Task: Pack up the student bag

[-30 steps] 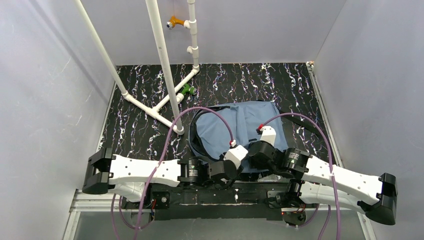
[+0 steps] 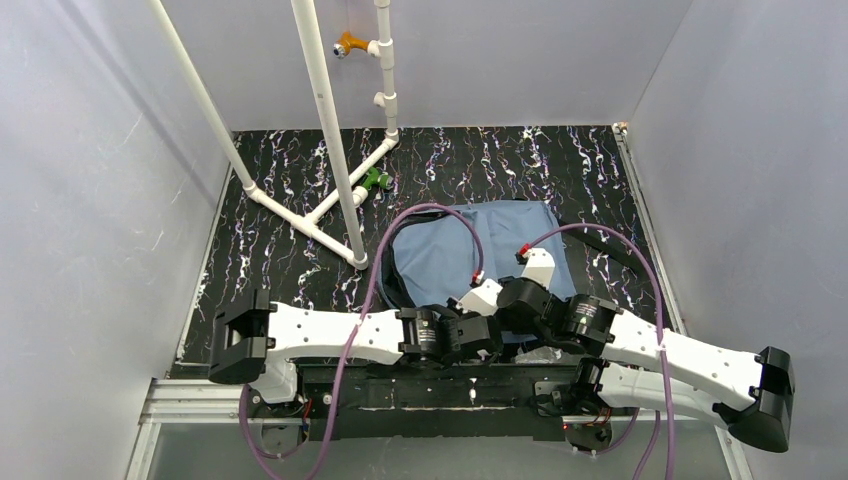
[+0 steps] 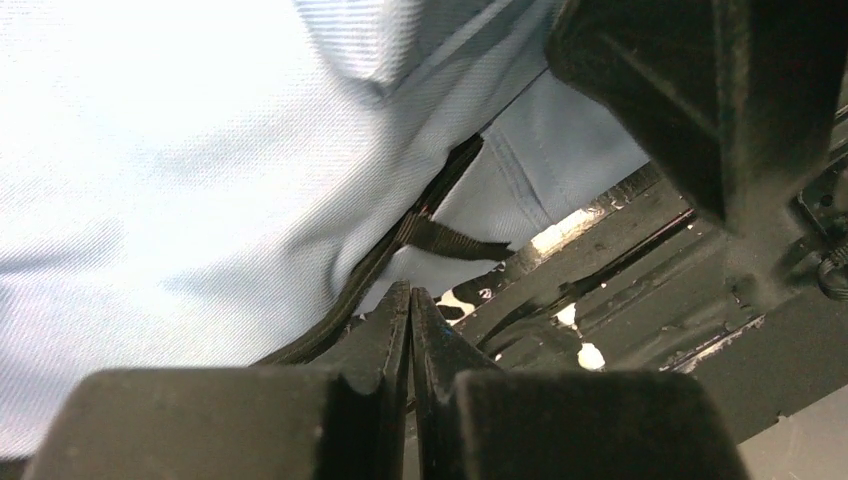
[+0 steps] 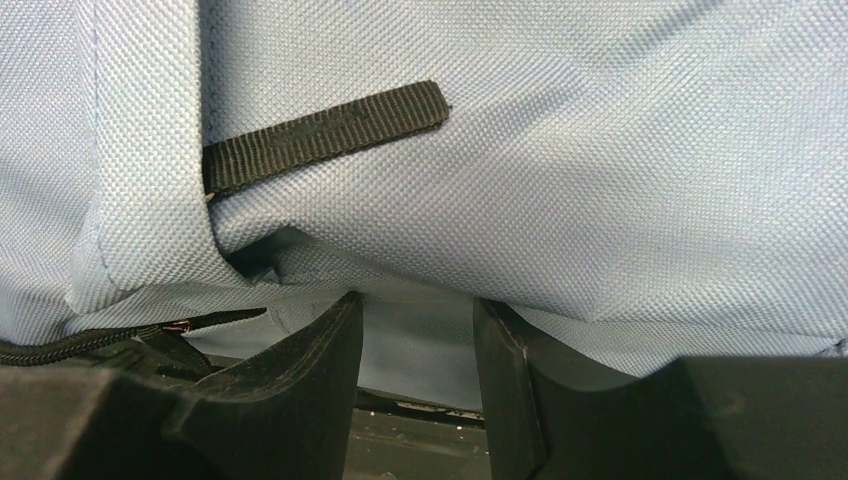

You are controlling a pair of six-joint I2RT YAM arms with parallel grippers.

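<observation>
A blue-grey fabric bag lies flat on the dark marbled surface, its near edge partly covered by both arms. In the left wrist view a black zipper runs along the bag, with a black zipper pull tab sticking out from it. My left gripper is shut with its tips pressed together; the tab lies beyond them, outside the fingers. My right gripper stands partly apart at the bag's near side, blue fabric showing between and behind its tips. A black strap lies on the fabric above my right gripper.
White pipes with a green valve rise at the back left. The right gripper's dark body looms close in the left wrist view. Open marbled floor lies behind the bag.
My left gripper has moved right toward the right arm and gone from open to shut. Its fingers missed the black zipper pull tab on the bag and caught nothing. The right arm barely shifts.
</observation>
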